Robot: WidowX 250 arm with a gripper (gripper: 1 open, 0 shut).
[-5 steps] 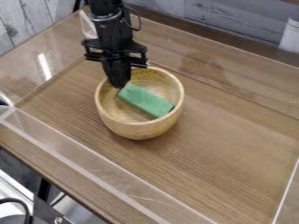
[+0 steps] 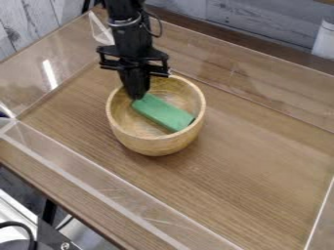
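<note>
A round light wooden bowl [image 2: 155, 139] sits on the wooden tabletop, left of the middle. A green rectangular block [image 2: 164, 113] lies inside it, tilted diagonally. My black gripper [image 2: 136, 91] reaches down from the top into the back left of the bowl, at the upper left end of the block. Its fingertips are small and dark, and whether anything is between them is hard to see.
The table [image 2: 241, 176] is clear to the right and front of the bowl. A white object [image 2: 326, 37] stands at the back right edge. Clear strips run along the table's left side.
The arm has shifted slightly to the right near the bowl's back left, and the green block lies as before in the bowl. The bowl stays in about the same place.
</note>
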